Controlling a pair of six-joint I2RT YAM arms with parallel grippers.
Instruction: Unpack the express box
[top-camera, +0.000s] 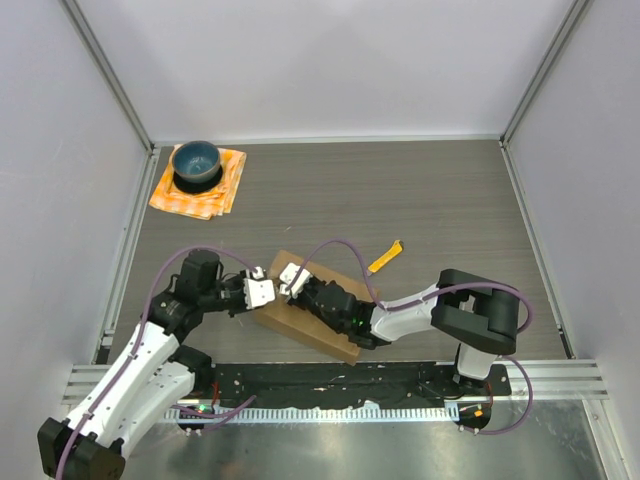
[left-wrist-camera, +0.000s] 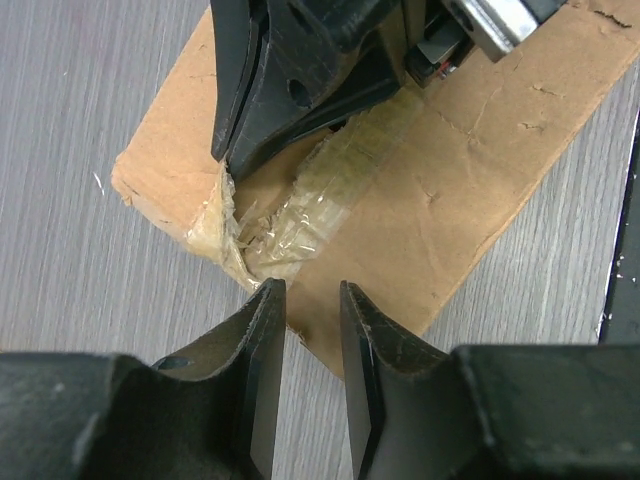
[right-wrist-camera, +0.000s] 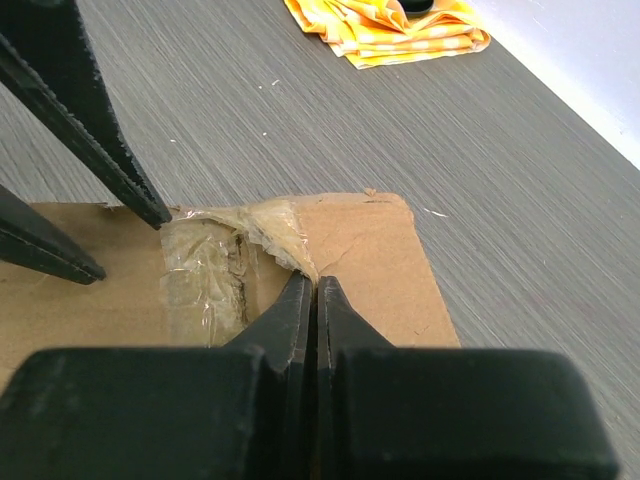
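The cardboard box (top-camera: 300, 326) lies on the table under both arms, with clear tape (left-wrist-camera: 312, 207) along its top, crumpled and lifted at one edge. My right gripper is shut on that crumpled tape at the box edge; the left wrist view also shows its black fingers (left-wrist-camera: 262, 130) pressed there. My left gripper stands partly open by the box's near edge, nothing seen gripped between its fingertips. In the right wrist view its two dark fingers (right-wrist-camera: 110, 160) are apart, close over the box top beside the tape.
A yellow box cutter (top-camera: 385, 256) lies behind the box. At the far left, a blue bowl (top-camera: 197, 161) stands on a black base over an orange checked cloth (top-camera: 229, 180). The table's far middle and right are bare.
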